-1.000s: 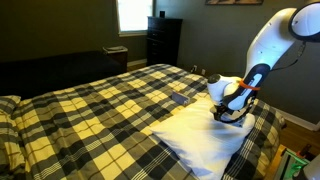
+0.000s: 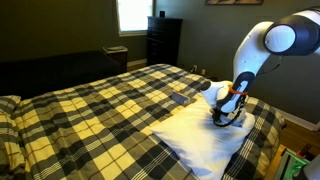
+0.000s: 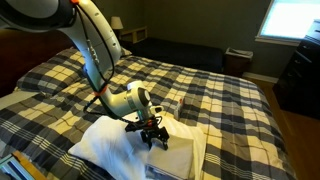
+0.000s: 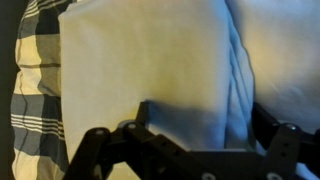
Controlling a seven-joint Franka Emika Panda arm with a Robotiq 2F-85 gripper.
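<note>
A white cloth (image 2: 195, 132) lies spread on the plaid bedspread, its outline uneven. In the exterior view from the other side, one part of the cloth (image 3: 172, 158) forms a flat, squarish panel close to my gripper (image 3: 148, 141). From the wrist, my gripper stands open over the cloth (image 4: 140, 55), with a dark fingertip (image 4: 144, 113) on the left and another at the right. A raised fold runs up between the fingers toward the top. Whether the fingertips touch the fabric is hard to tell.
Plaid bedspread (image 2: 90, 115) stretches widely to the left of the cloth, mostly bare. A small greyish object (image 2: 180, 98) sits just beyond the cloth's far edge. A dark dresser (image 2: 163, 38) and a window stand farther back.
Over the last second the arm has leaned forward and to the left in the exterior view, and the gripper has come slightly lower over the cloth. The cloth's outline looks much the same.
</note>
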